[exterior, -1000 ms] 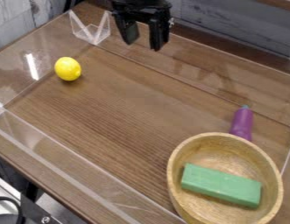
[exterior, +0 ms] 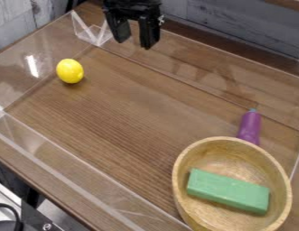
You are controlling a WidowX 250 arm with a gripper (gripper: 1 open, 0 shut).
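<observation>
My gripper [exterior: 132, 32] is at the top centre of the view, over the back of the wooden table, its two dark fingers apart with nothing seen between them. A yellow lemon-like object [exterior: 70, 71] lies at the left. A purple eggplant-like object [exterior: 249, 128] lies at the right. A round tan bowl [exterior: 185, 194] at the lower right holds a green block [exterior: 228, 190].
The middle of the table [exterior: 139, 117] is clear. A transparent object [exterior: 94, 29] stands at the upper left near the gripper. Dark cables lie beyond the table's lower left edge.
My gripper has moved up and a little left toward the back of the table. The objects on the table have not visibly moved.
</observation>
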